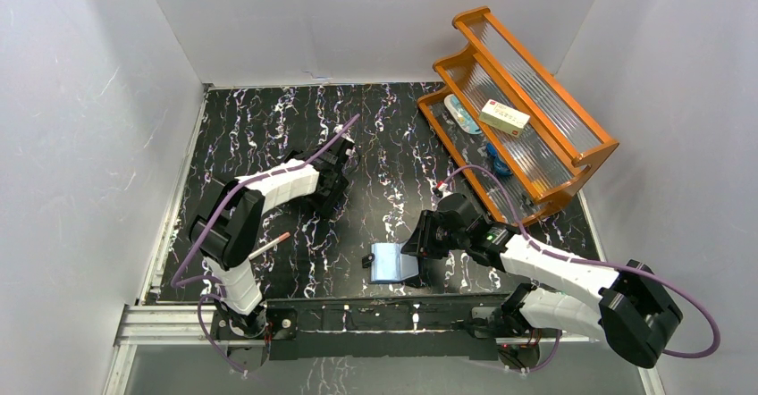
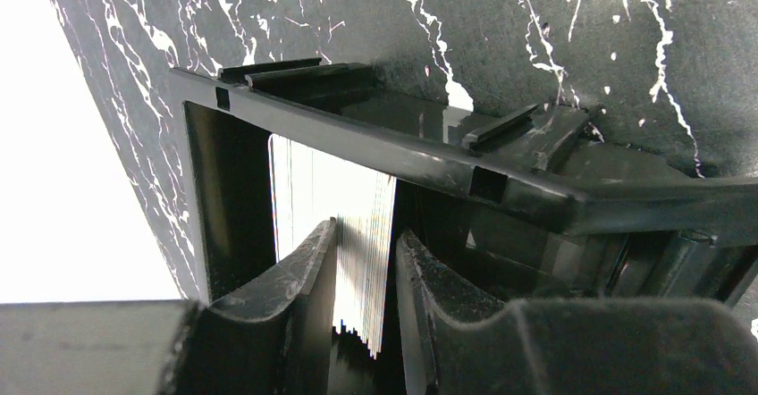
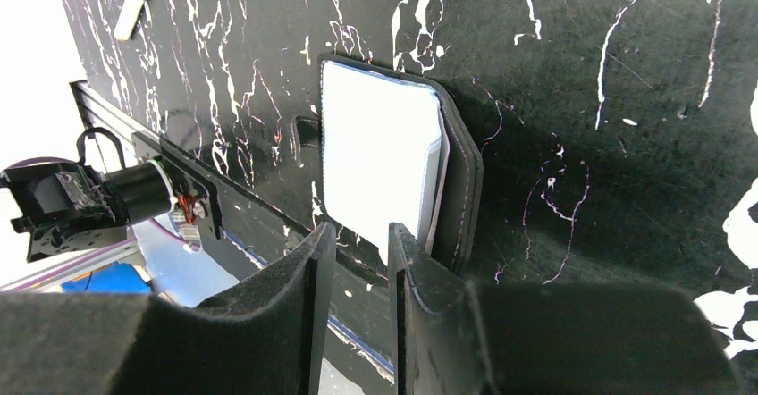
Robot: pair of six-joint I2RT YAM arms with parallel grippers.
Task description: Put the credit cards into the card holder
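Observation:
In the left wrist view a black box holds a stack of thin white cards on edge. My left gripper reaches over the stack, part open. One fingertip overlaps the cards and the other is at their right side; whether either presses on them is unclear. The card holder, black with a white inner sleeve, lies opened out near the table's front edge. My right gripper is part open at the holder's near end, with no card visible between its fingers.
A wooden rack with a small box stands at the back right. An orange-tipped stick lies beside the left arm. The table between the two arms is mostly clear.

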